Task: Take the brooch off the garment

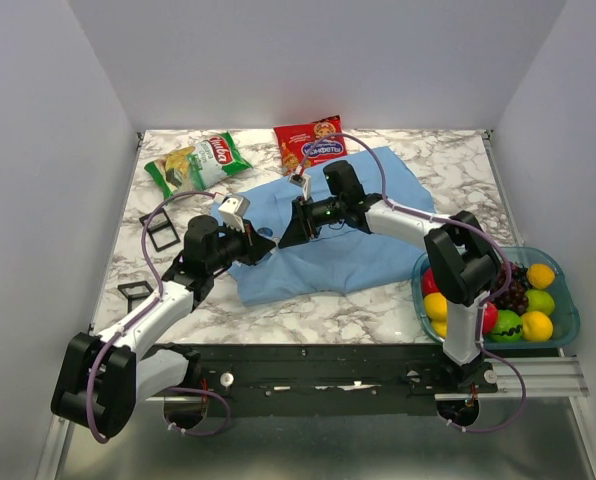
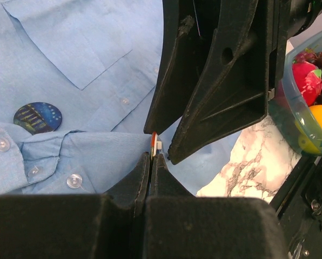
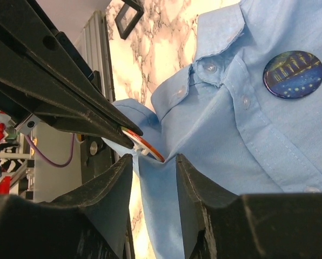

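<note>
A blue shirt (image 1: 323,265) lies spread on the table. My left gripper is shut on a thin disc-shaped brooch (image 3: 145,144), seen edge-on, with an orange rim and a white clasp on its back. Facing it from the right, my right gripper stands open, its two fingertips on either side of the brooch's free end without closing on it. The brooch's lower edge overlaps the cloth in the right wrist view; whether it touches cannot be told. A second, dark blue round badge (image 2: 38,117) lies flat on the shirt.
Two snack bags, one green (image 1: 200,163) and one red (image 1: 310,142), lie at the back. Dark square frames (image 1: 160,230) lie at the left. A clear basin (image 1: 568,330) of fruit stands at the right. Bare marble shows in front of the shirt.
</note>
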